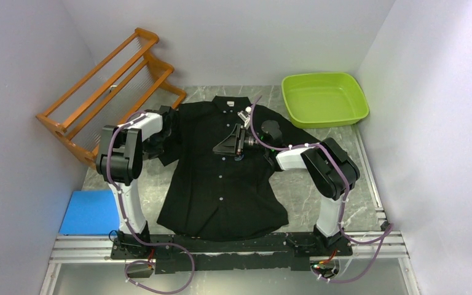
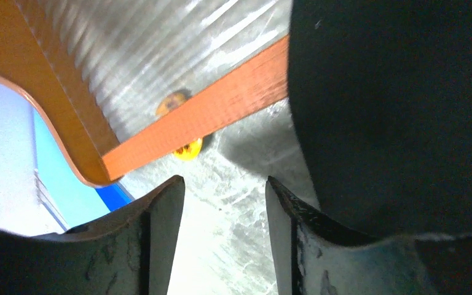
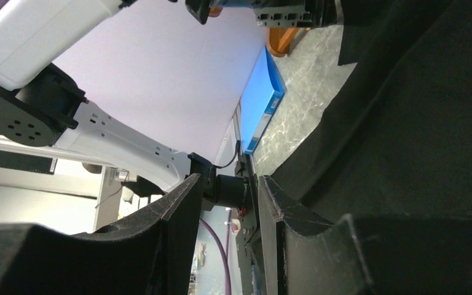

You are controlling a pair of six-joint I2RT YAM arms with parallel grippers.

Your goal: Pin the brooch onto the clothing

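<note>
A black buttoned shirt [image 1: 206, 193] lies spread across the table. In the left wrist view, a small round yellow piece [image 2: 187, 149], which looks like the brooch, shows at the lower edge of an orange-brown wooden bar, partly covered by it. My left gripper is apart at the tips and empty, pointing towards that piece; its tips are hidden in the top view. Over the shirt's chest, my right gripper has a gap between its fingers and nothing in it. A small bluish spot [image 1: 239, 157] beside the right gripper is too small to identify.
The wooden rack [image 1: 112, 86] leans at the back left, close to my left arm. A blue folder [image 1: 90, 212] lies at the front left. At the back right stands a green basin [image 1: 326, 101]. Bare table [image 1: 289, 187] shows right of the shirt.
</note>
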